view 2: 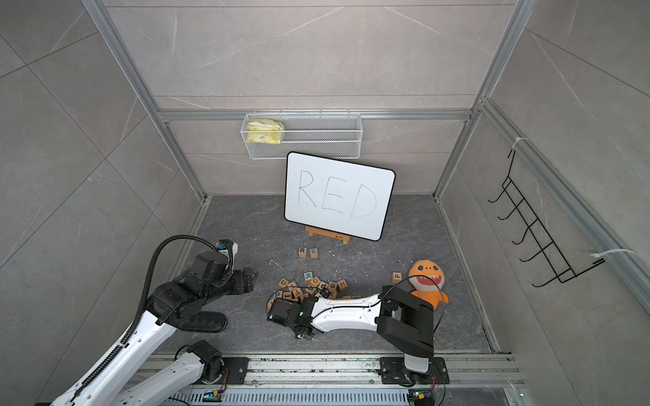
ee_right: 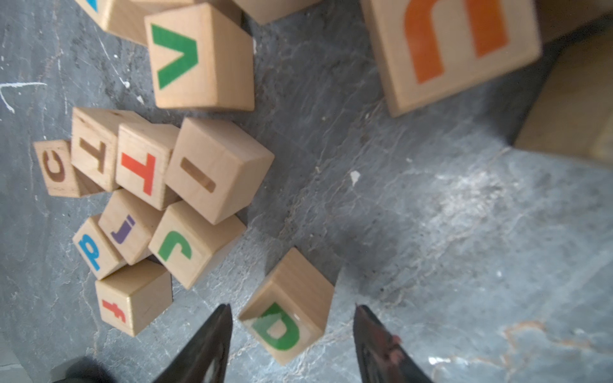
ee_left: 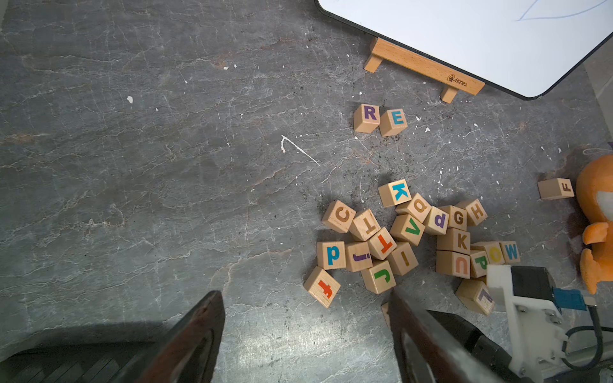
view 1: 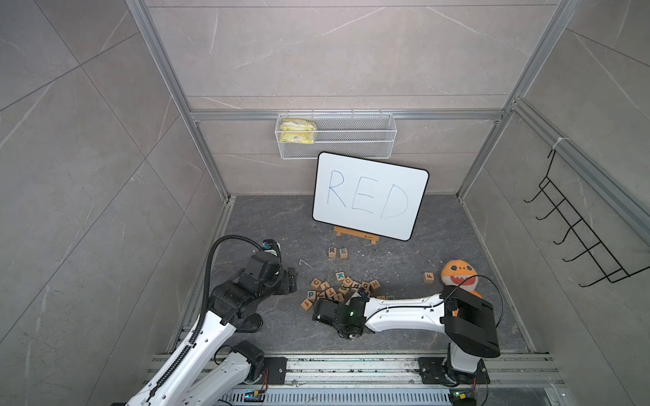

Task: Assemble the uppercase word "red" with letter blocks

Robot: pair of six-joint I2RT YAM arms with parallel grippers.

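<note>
The R block (ee_left: 366, 118) and E block (ee_left: 393, 121) stand side by side before the whiteboard (view 1: 369, 196), which reads RED. Other letter blocks lie clustered nearer the front. In the right wrist view a block with a green D (ee_right: 287, 306) sits between the parted fingers of my open right gripper, low over the table beside the cluster. My left gripper hangs open on the left, with no block between its fingertips.
An orange plush toy (view 2: 425, 280) and an F block (ee_left: 555, 188) lie at the right. A wire basket (view 1: 335, 135) hangs on the back wall. The table left of the blocks is mostly clear.
</note>
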